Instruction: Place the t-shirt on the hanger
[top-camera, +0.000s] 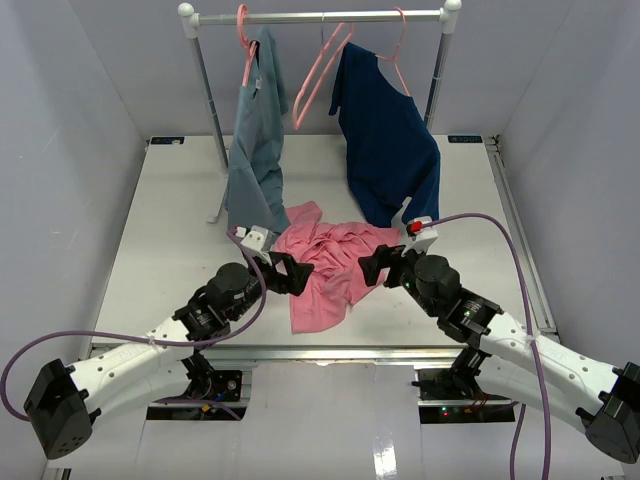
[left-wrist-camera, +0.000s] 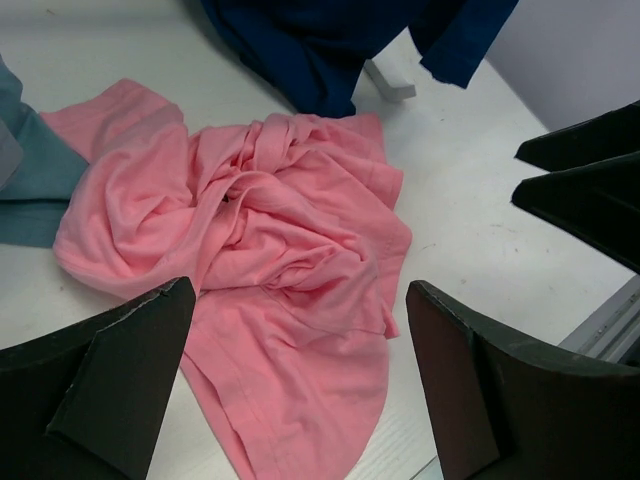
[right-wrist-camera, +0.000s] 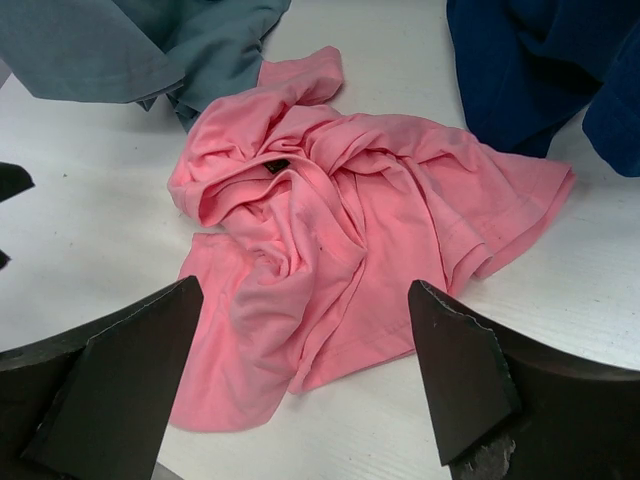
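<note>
A crumpled pink T-shirt (top-camera: 335, 260) (left-wrist-camera: 270, 240) (right-wrist-camera: 370, 230) lies on the white table below the rail. An empty pink hanger (top-camera: 305, 95) hangs from the middle of the rail, between two hung garments. My left gripper (top-camera: 290, 276) is over the left side of the pink shirt, its fingers apart with nothing between them, as the left wrist view shows. My right gripper (top-camera: 378, 262) is over the shirt's right side, also open and empty, with the cloth below it in the right wrist view.
A grey-blue garment (top-camera: 255, 150) hangs at left and a navy one (top-camera: 385, 150) at right, both reaching low near the shirt. The rail (top-camera: 350, 16) spans the back. Bare table (top-camera: 160, 250) lies at both sides, with walls beyond.
</note>
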